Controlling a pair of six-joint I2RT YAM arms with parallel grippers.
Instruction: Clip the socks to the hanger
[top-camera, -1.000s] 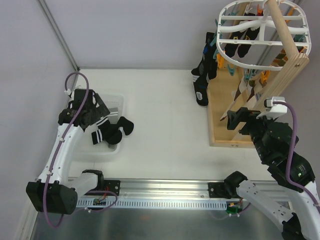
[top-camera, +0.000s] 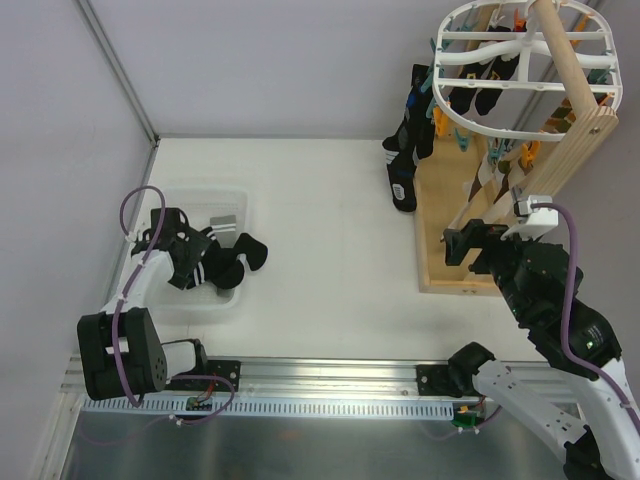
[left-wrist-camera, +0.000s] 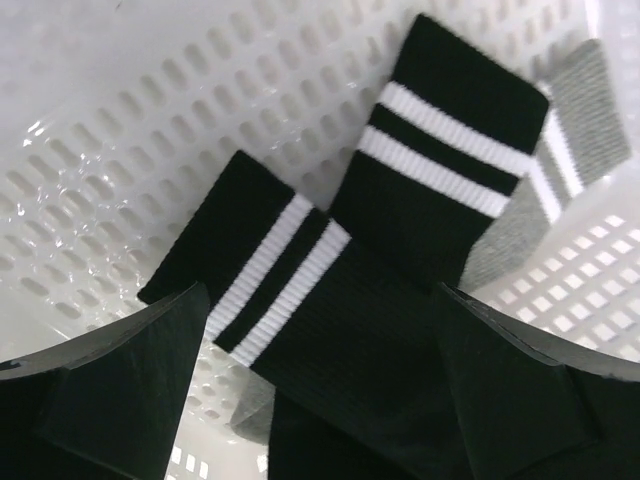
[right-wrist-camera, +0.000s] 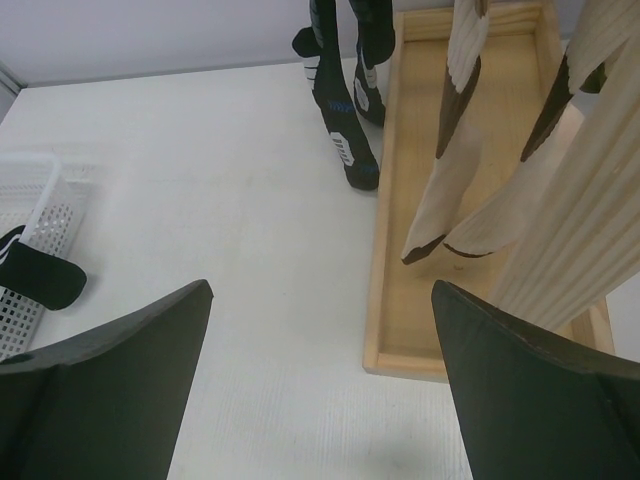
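Black socks with white stripes (left-wrist-camera: 290, 280) lie in the white basket (top-camera: 190, 307), with a grey striped sock (left-wrist-camera: 590, 115) beside them. My left gripper (top-camera: 190, 270) is down at these socks. Its open fingers (left-wrist-camera: 110, 400) stand on either side of black fabric in the left wrist view; I cannot tell whether they touch it. The white round hanger (top-camera: 470, 125) is at the upper right, with several socks hanging from it, among them dark ones (top-camera: 402, 135). My right gripper (top-camera: 463, 243) stands open before the hanger's wooden stand, nothing between its fingers.
A wooden base tray (top-camera: 432, 270) sits below the hanger, and a slanted wooden post (top-camera: 545, 165) rises on the right. Clips (top-camera: 441, 122) hang round the hanger. The white table between basket and stand is clear.
My left gripper has moved down over the basket, toward the front and onto the striped socks. The right arm has shifted slightly left.
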